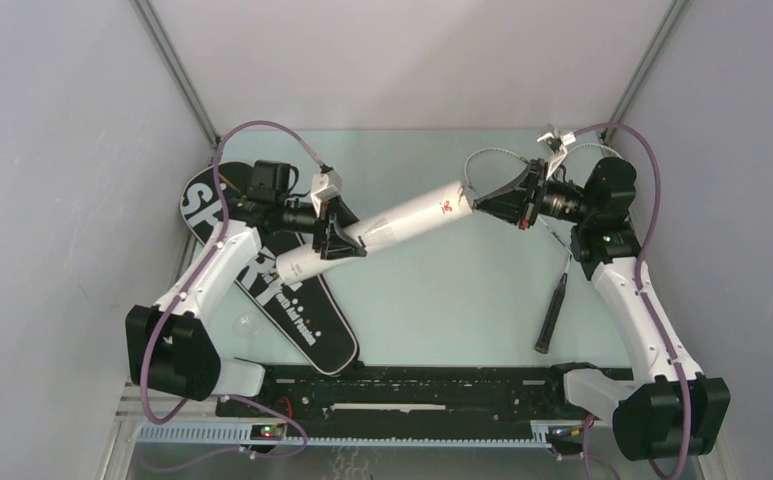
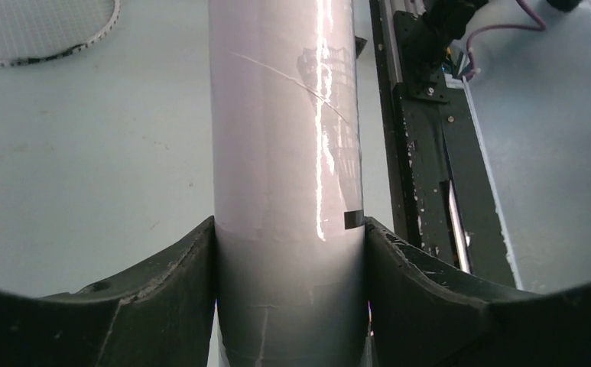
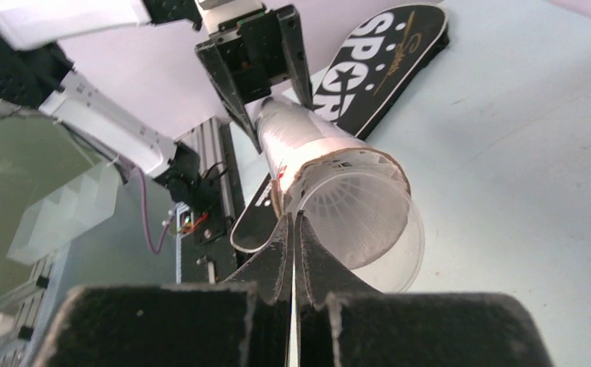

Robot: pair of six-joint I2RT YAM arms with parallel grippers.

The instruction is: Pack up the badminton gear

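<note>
A long white shuttlecock tube (image 1: 412,218) is held aloft at a slant, its right end higher in the top view. My left gripper (image 1: 347,236) is shut around it; in the left wrist view both fingers (image 2: 181,283) press its sides. From the tube's open end sticks a translucent shuttlecock skirt (image 3: 357,218). My right gripper is shut, its tips at the skirt's near left edge; whether they pinch that rim cannot be told. A black bag with white lettering (image 1: 307,325) lies under the left arm. Near the right arm rests a racket with a black handle (image 1: 552,312).
A white racket frame (image 1: 474,160) lies at the back, partly behind the right gripper. A small clear round item (image 1: 247,326) is left of the bag. The middle of the pale table (image 1: 432,310) is free. A black rail (image 1: 402,385) runs along the front.
</note>
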